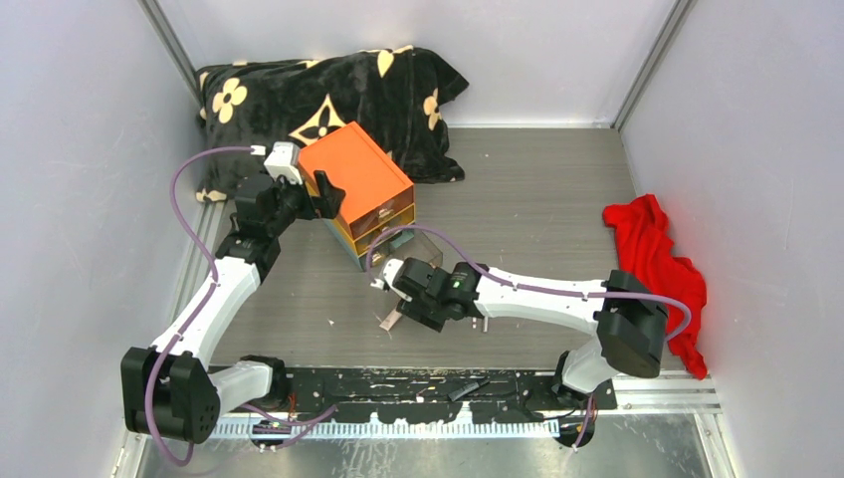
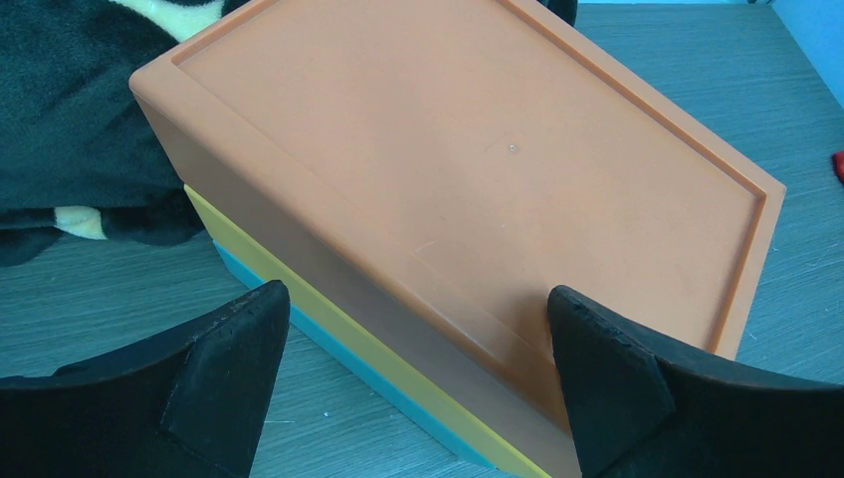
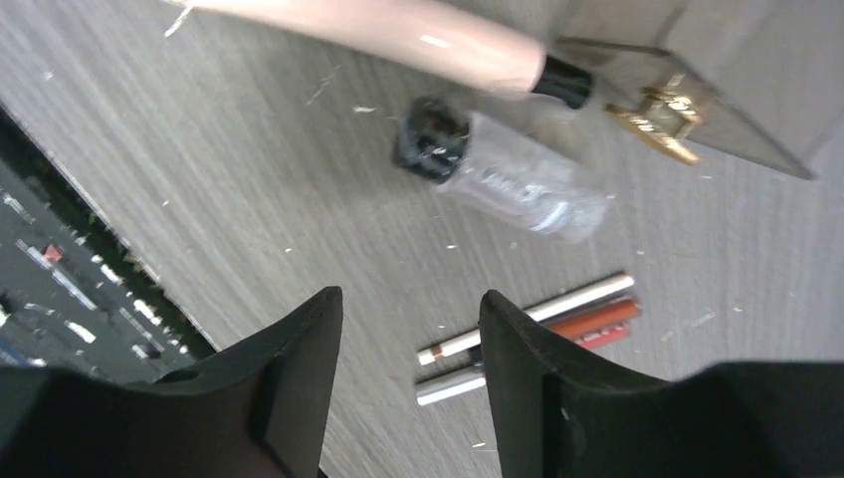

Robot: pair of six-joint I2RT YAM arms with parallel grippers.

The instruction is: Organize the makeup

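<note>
My left gripper stands open over the left side of the orange drawer box, its right finger against the top edge. My right gripper is open above the table, nothing visible between its fingers. Below it, in the right wrist view, lie a pale pink tube, a clear bottle with black cap, and slim pencils. A clear drawer with gold handle sticks out from the box's bottom level.
A black patterned blanket lies behind the box. A red cloth is at the right. Bare table fills the back right.
</note>
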